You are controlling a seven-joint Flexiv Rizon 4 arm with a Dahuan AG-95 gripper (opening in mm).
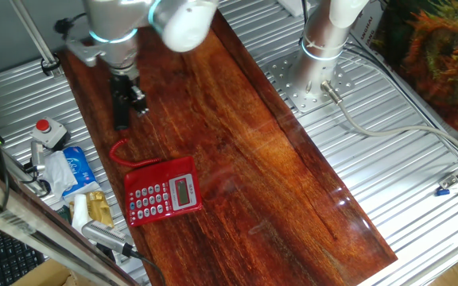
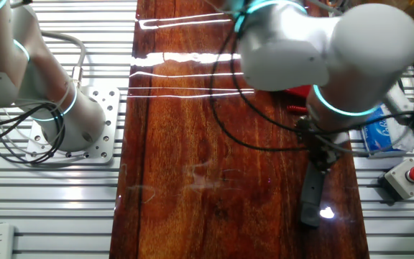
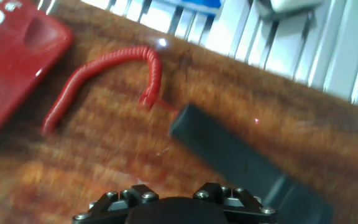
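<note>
A red desk telephone (image 1: 163,191) with a keypad and small display lies on the wooden board. Its coiled red cord (image 3: 104,65) leads to a black handset (image 3: 229,155), which lies apart from the base near the board's edge. My gripper (image 1: 140,107) is over the board right beside the handset, seemingly above it. The wrist view shows the gripper with its two fingers apart and nothing between them; the handset is ahead and to the right. In exterior view 2 the arm hides most of the phone, while the handset (image 2: 312,194) shows below the gripper.
Off the board's edge stand a box with a red button (image 1: 48,133) and a blue-and-white packet (image 1: 76,171). My own arm's base (image 1: 312,75) is bolted to the slatted metal table. Much of the wooden board (image 1: 269,183) is clear.
</note>
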